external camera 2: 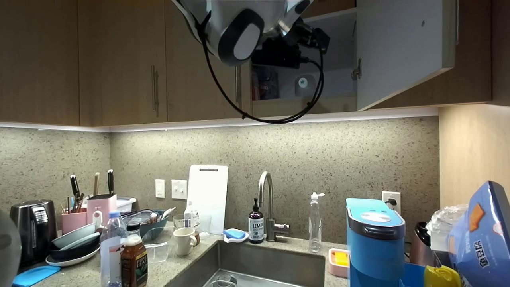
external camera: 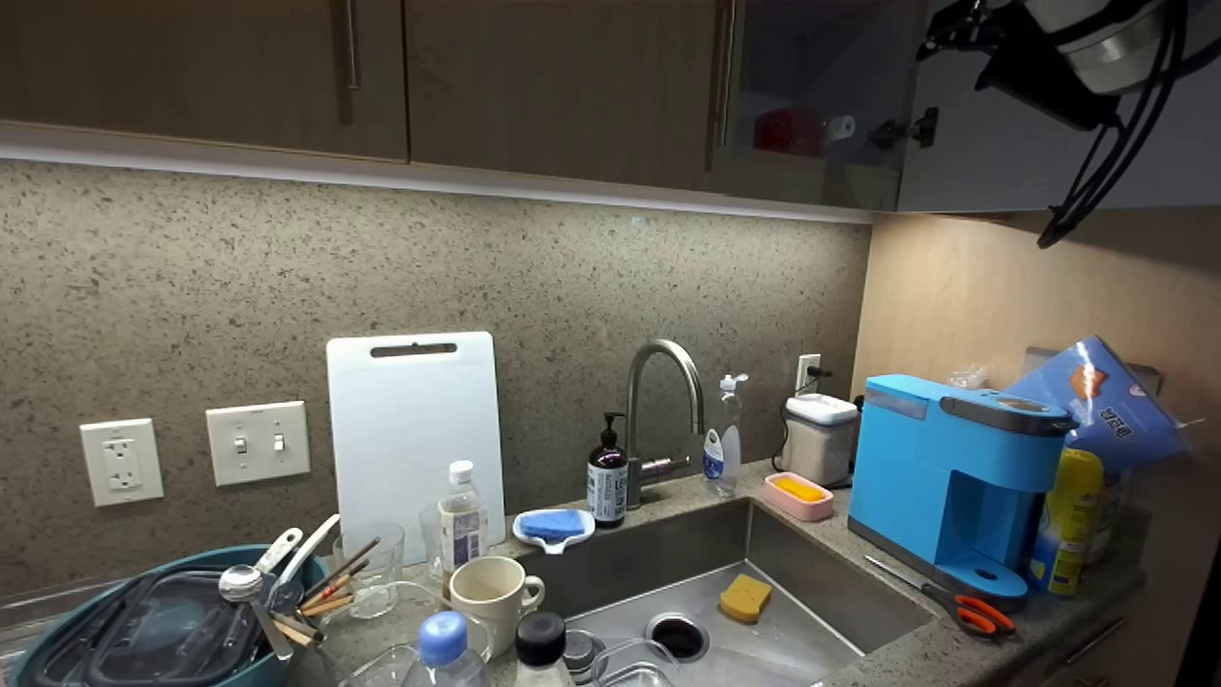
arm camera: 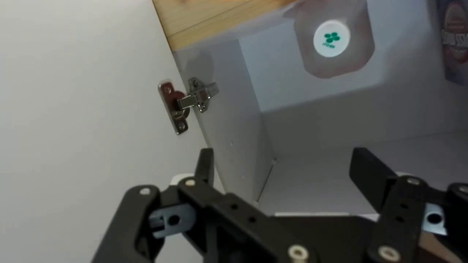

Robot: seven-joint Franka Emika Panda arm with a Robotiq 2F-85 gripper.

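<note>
In the wrist view my gripper is open, its two black fingers wide apart with nothing between them. It faces the inside of a wall cupboard point(arm camera: 316, 175). The cupboard door point(arm camera: 87, 109) stands swung open on the left of that view, joined by a metal hinge point(arm camera: 188, 103). A translucent container with a round white label point(arm camera: 332, 38) is inside, beyond the fingers. A dark printed package point(arm camera: 456, 44) shows at the right edge. From the second exterior view, the arm point(external camera 2: 239, 33) hangs in front of the cupboard opening, hiding part of it.
Below are a steel sink point(external camera: 790, 544), a tall faucet point(external camera: 635, 401), a blue coffee machine point(external camera: 950, 481) and orange-handled scissors point(external camera: 979, 614). Bottles and dishes crowd the counter's left side. A black cable loop point(external camera 2: 282, 119) dangles under the arm.
</note>
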